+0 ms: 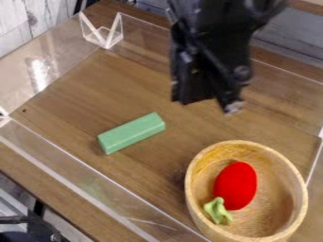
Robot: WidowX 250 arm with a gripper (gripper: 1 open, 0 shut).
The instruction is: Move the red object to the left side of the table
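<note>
The red object (236, 185), rounded with a pale green piece (217, 211) at its lower end, lies inside a light wooden-looking bowl (195, 175) at the lower right of the camera view. My dark gripper (212, 99) hangs above the table, up and to the left of the bowl and clear of the red object. Blur and its viewing angle hide how far apart its fingers are. No object shows hanging from it.
A green block (131, 133) lies on the wooden table, left of the bowl. Clear low walls border the table, and a clear V-shaped piece (102, 31) stands at the back left corner. Table (76, 99) spreads across the left side, with the green block and clear V-shaped piece on it.
</note>
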